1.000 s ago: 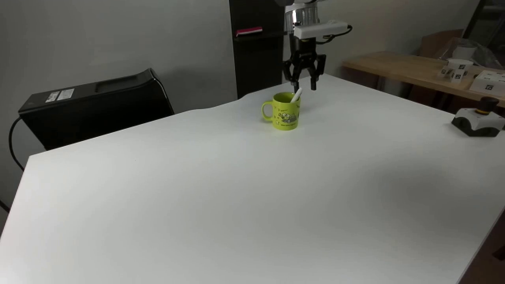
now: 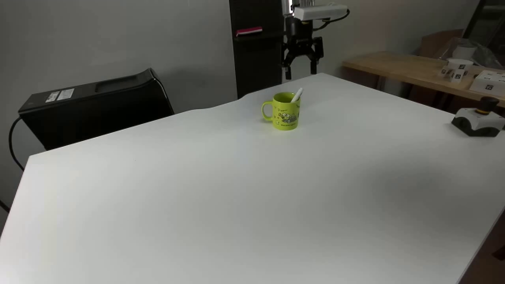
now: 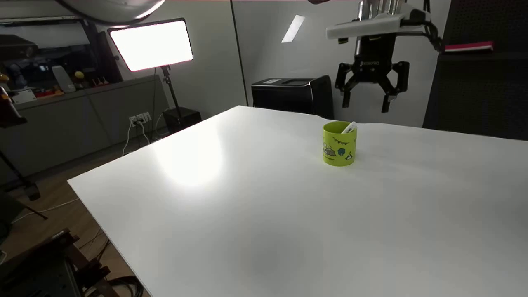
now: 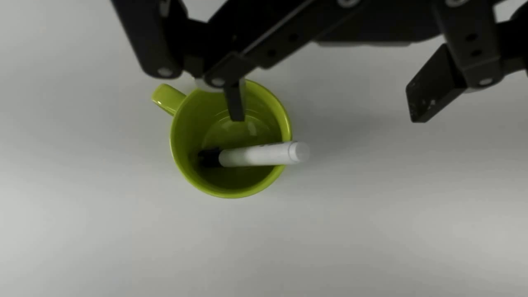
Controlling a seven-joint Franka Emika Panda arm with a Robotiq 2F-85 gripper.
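A lime-green mug (image 2: pixel 285 116) with printed drawings stands upright on the white table, its handle to the left in exterior view 1. Inside it leans a white marker (image 4: pixel 262 154), black end down at the bottom and white end sticking out past the rim. Above and behind the mug hangs my gripper (image 3: pixel 365 106), open, with nothing between its fingers. In the wrist view one fingertip (image 4: pixel 236 104) overlaps the mug's opening from above and the other is well off to the right. Both exterior views show the fingers clear of the mug and marker.
The white table (image 2: pixel 236 198) is bare apart from the mug and an emergency-stop box (image 2: pixel 479 120) at its right edge. Beyond the table's far left edge stands a black bin-like box (image 2: pixel 97 104). A wooden side table (image 2: pixel 393 68) holds cups and a box.
My gripper has risen from close over the mug, and its fingers have spread wider. The mug and the marker in it stay where they were.
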